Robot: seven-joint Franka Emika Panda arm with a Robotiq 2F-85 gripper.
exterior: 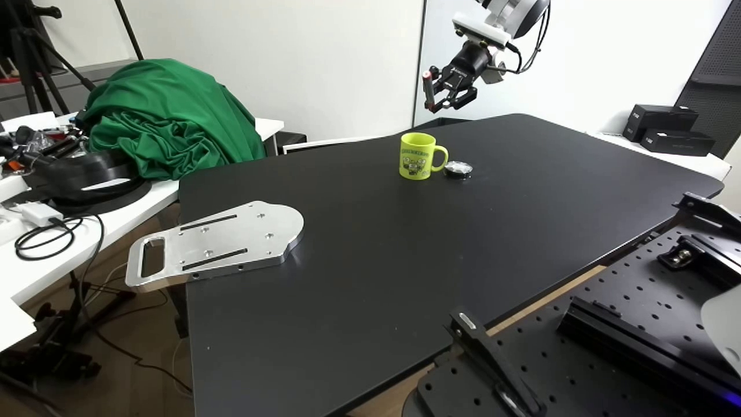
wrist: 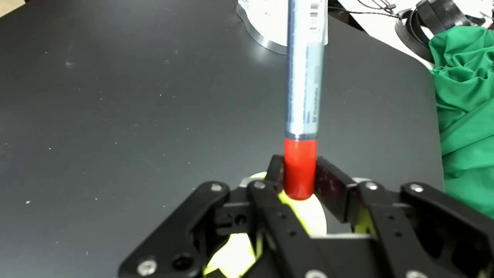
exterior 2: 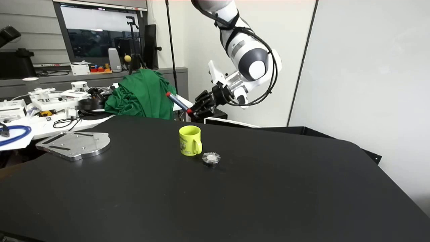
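Observation:
A marker (wrist: 304,88) with red ends and a pale blue-grey barrel is pinched by its red end between the black fingers of my gripper. In exterior view 2 the marker (exterior 2: 178,101) slants up and to the left, out of my gripper (exterior 2: 193,112). A yellow-green mug (exterior: 417,156) stands upright on the black table, its handle towards a round black-and-silver object (exterior: 458,169). My gripper (exterior: 439,97) is raised clear of the table, behind and above the mug. The mug (wrist: 309,214) is partly hidden by my fingers in the wrist view.
At the left edge of the table lies a silver metal plate (exterior: 229,240). Beyond it, a green cloth (exterior: 167,125) is heaped on a white side table. Wide stretches of the black table (exterior: 361,278) are bare.

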